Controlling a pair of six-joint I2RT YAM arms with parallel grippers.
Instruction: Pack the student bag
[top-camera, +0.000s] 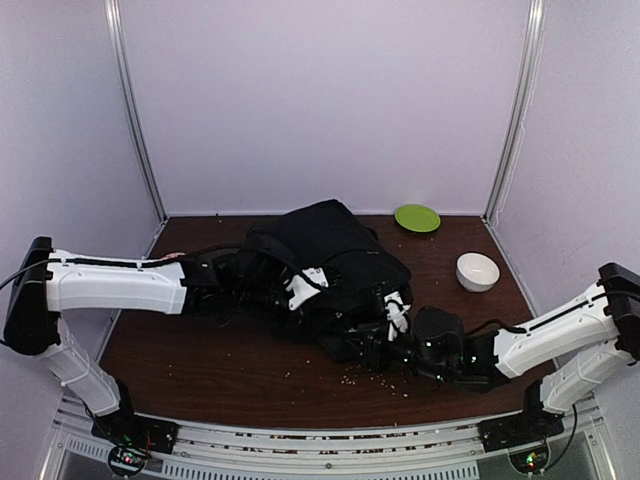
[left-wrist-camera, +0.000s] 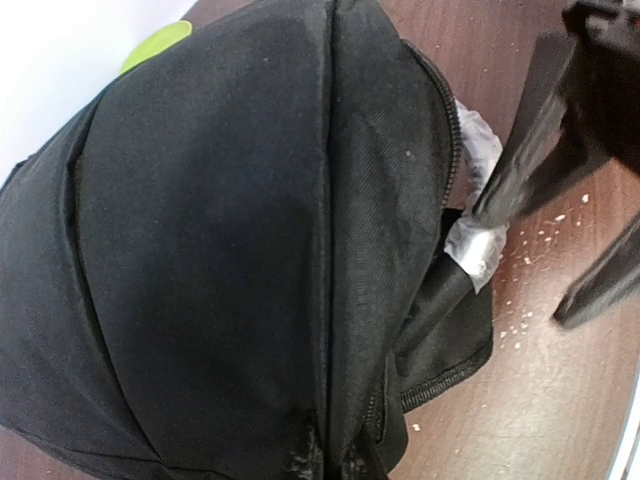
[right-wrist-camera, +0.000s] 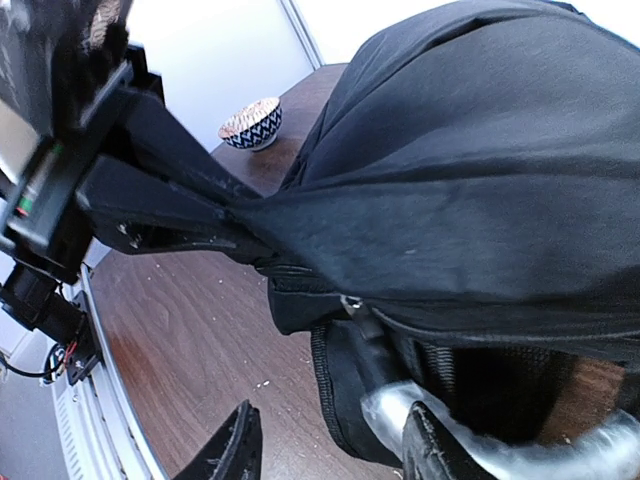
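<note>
The black bag (top-camera: 330, 250) lies on the table with its opening toward the front. Its upper edge is raised and pinched by my left gripper, which is shut; in the right wrist view its fingers (right-wrist-camera: 150, 205) converge on the fabric. A silvery-white, plastic-looking item (left-wrist-camera: 478, 250) sits at the bag's mouth, beside a lower zipped flap (left-wrist-camera: 450, 365). My right gripper is part open in front of that mouth, its fingers apart. The item passes close by one of them, blurred in the right wrist view; nothing appears clamped.
A green plate (top-camera: 417, 218) and a white bowl (top-camera: 477, 272) stand at the back right. A patterned bowl (right-wrist-camera: 252, 125) stands at the left, mostly hidden under the left arm from above. Crumbs (top-camera: 375, 382) lie on the open table in front.
</note>
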